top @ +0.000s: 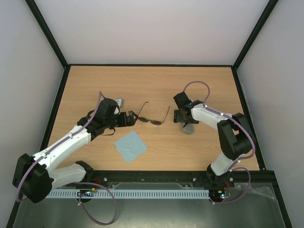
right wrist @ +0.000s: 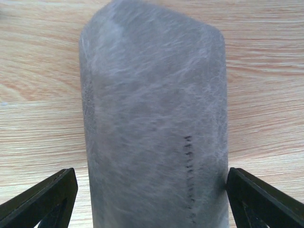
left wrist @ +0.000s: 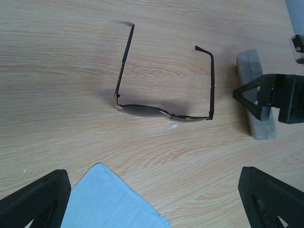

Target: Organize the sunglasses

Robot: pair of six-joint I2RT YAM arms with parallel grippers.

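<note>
Dark sunglasses (left wrist: pixel 142 110) lie with both temples unfolded, mid-table, pointing away from the front edge. A grey case (right wrist: pixel 156 104) lies to their right, largely covered by my right arm in the top view. Over it is my right gripper, its fingers apart on either side of the case. The right finger appears close against the case's edge; a strip of table shows between the left finger and the case. My left gripper is open and empty above the table, left of the sunglasses. A light blue cloth (top: pixel 130 146) lies flat in front of them.
Bare wooden table (top: pixel 128 83) spreads behind the sunglasses and to the front right. Walls (top: pixel 152 31) enclose the back and sides. In the left wrist view, the right gripper's black fingers (left wrist: pixel 263 95) stand over the case.
</note>
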